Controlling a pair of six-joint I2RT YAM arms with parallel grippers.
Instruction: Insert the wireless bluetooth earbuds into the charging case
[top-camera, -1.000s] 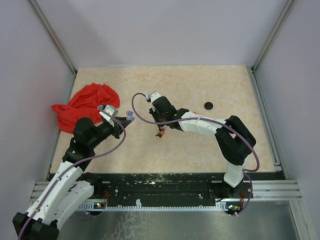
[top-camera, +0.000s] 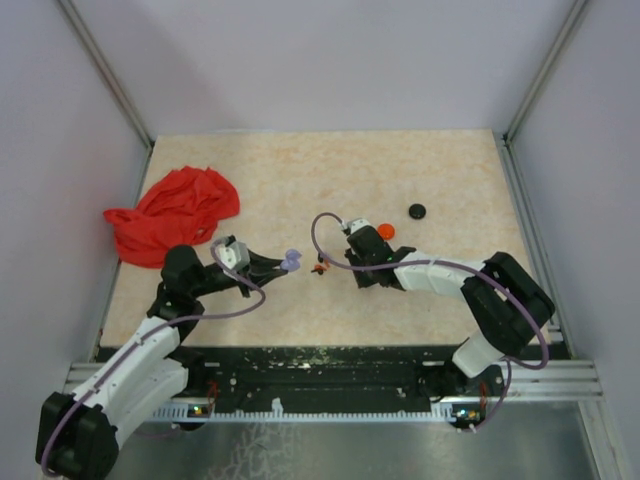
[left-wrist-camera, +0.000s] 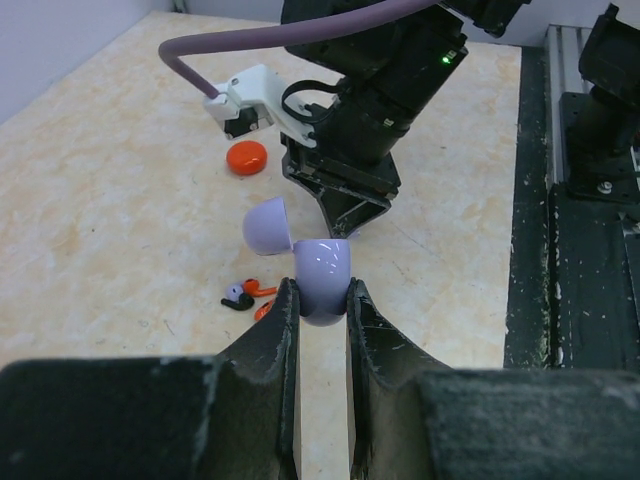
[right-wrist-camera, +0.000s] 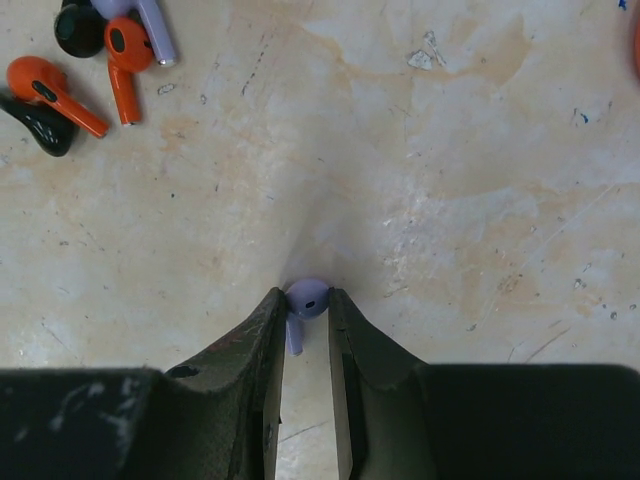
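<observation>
My left gripper is shut on a lilac case body (left-wrist-camera: 323, 270), held above the table left of centre; a lilac lid shape (left-wrist-camera: 266, 225) shows just behind it. At the table's middle right, my right gripper points down, shut on a small lilac earbud (right-wrist-camera: 307, 297), whose stem shows below its head. Loose earbuds in orange (right-wrist-camera: 40, 85), black (right-wrist-camera: 80, 35) and lilac (right-wrist-camera: 155, 35) lie together up and left of that gripper in the right wrist view.
A red cloth (top-camera: 175, 215) lies at the back left. An orange round case (top-camera: 386, 231) and a black one (top-camera: 417, 211) rest at the right. The back middle of the table (top-camera: 300, 170) is clear.
Both arms have moved to the right and toward the front; the left gripper carries the lilac case along, and the right gripper is now lower right of the earbud cluster.
</observation>
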